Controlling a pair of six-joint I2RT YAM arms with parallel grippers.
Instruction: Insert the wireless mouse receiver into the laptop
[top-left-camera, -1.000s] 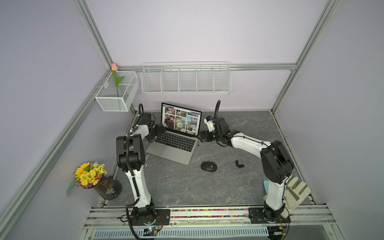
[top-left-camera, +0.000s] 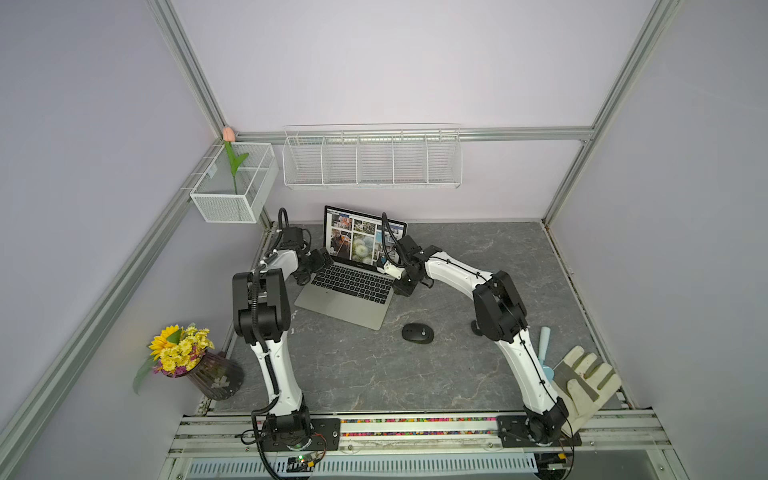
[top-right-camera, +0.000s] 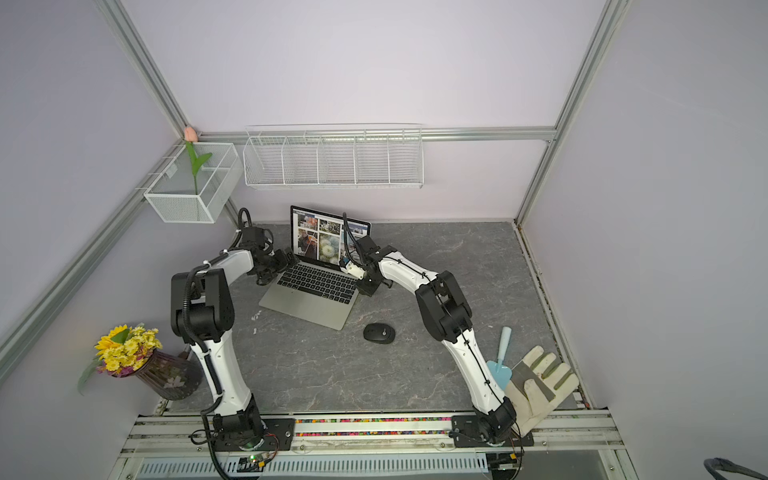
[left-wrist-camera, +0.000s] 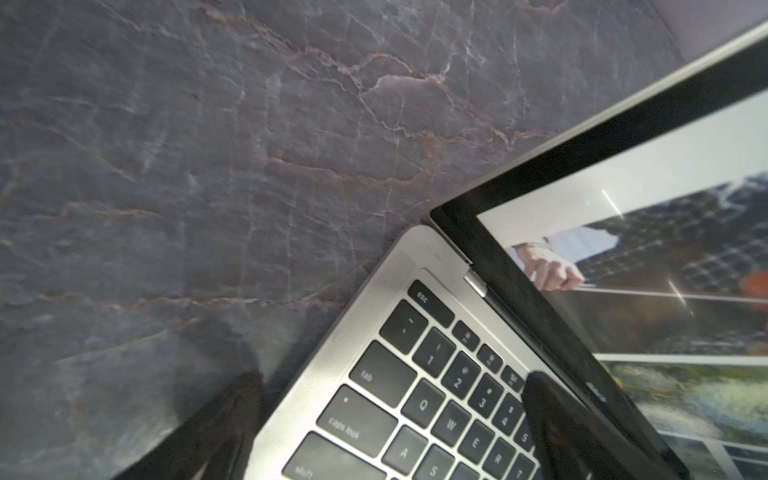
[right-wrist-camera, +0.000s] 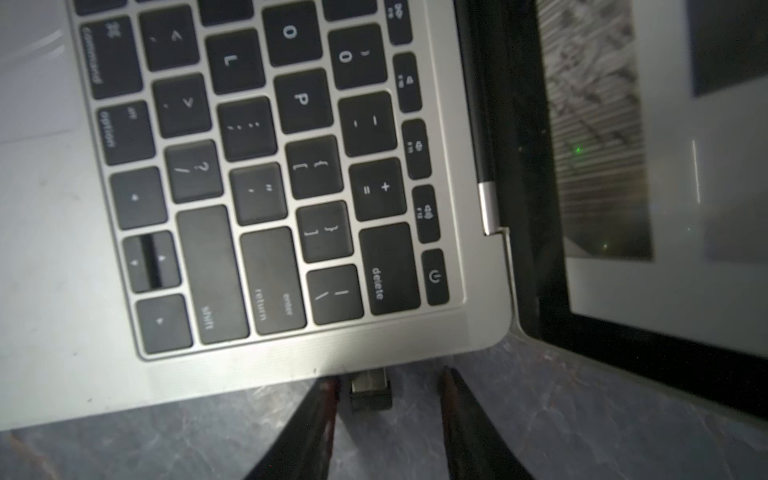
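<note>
The open silver laptop lies on the grey marbled table with its screen lit. In the right wrist view the small dark receiver sticks out at the laptop's right edge; how deep it sits I cannot tell. My right gripper is partly open, its fingers either side of the receiver, apparently not touching it. My left gripper is open over the laptop's left edge by the caps lock key, with nothing held between its fingers. The black mouse lies in front of the laptop's right side.
Wire baskets hang at the back. A flower vase is at the front left. A glove and blue trowel lie at the front right. The table's back right is clear.
My right arm has moved left toward the laptop's right edge, its gripper coming down beside it. The left arm has stayed in place.
</note>
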